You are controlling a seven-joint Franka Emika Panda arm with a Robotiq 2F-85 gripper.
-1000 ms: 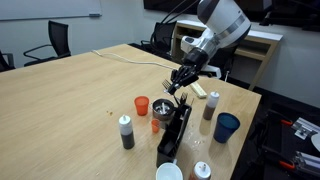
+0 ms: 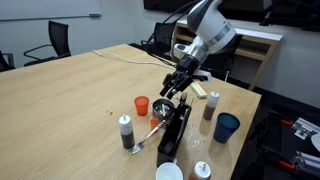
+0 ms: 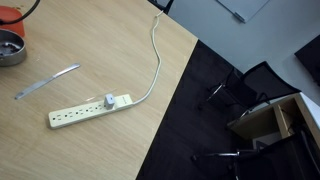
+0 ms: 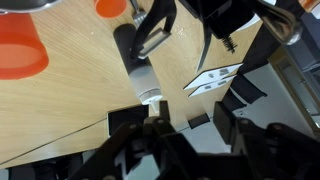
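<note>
Above the table my gripper [image 2: 177, 88] stands open over the far end of a long black holder [image 2: 174, 135]. In the wrist view, dark fingers [image 4: 160, 135] are spread apart, with nothing seen between them. A slim silver utensil [image 2: 146, 138] lies on the table left of the holder. Upright pieces rise from the holder's far end, too small to name. A metal bowl [image 2: 163, 111] and a red cup [image 2: 142, 105] stand left of the gripper.
Black-and-white containers [image 2: 126, 131] stand around the holder. A blue cup [image 2: 227, 126] is right of it, a white cup [image 2: 169, 172] in front. A power strip [image 3: 90, 112] and a knife [image 3: 47, 82] lie elsewhere. The table's far left side is clear.
The slim utensil now lies left of the holder, where earlier only a small orange item showed. My gripper has shifted slightly, and the fork-like prongs near its fingertips look different.
</note>
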